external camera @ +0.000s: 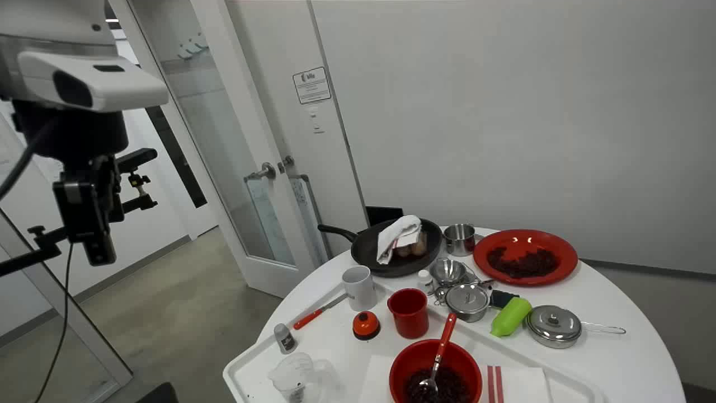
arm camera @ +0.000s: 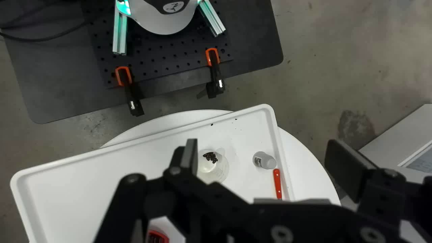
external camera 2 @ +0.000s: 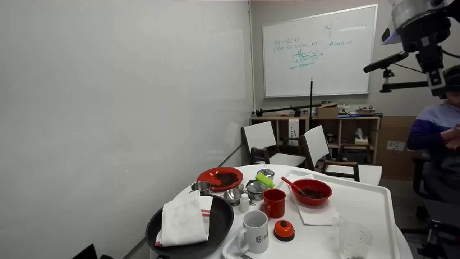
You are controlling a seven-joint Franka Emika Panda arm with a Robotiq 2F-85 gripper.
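Observation:
High above the tray, my gripper is open and empty, its two black fingers wide apart in the wrist view. Exterior view 1 has the gripper [external camera: 100, 252] at the left, well clear of the table. On the white tray [arm camera: 60, 178] stands a clear measuring cup [arm camera: 212, 172] with a few dark beans in it. A grey-capped shaker [arm camera: 265, 160] and a red-handled knife [arm camera: 277, 183] lie near the tray's edge. The red bowl [external camera 2: 325, 196] holds dark beans and a red-handled spoon [external camera: 446, 336]. More beans lie on the red plate [external camera: 570, 258].
A white mug [external camera: 360, 289], red mug [external camera: 408, 314] and orange bell [external camera: 366, 325] stand close together. Behind them are a black pan [external camera: 372, 258] with a cloth, metal pots and a green bottle [external camera: 511, 315]. One end of the tray is bare.

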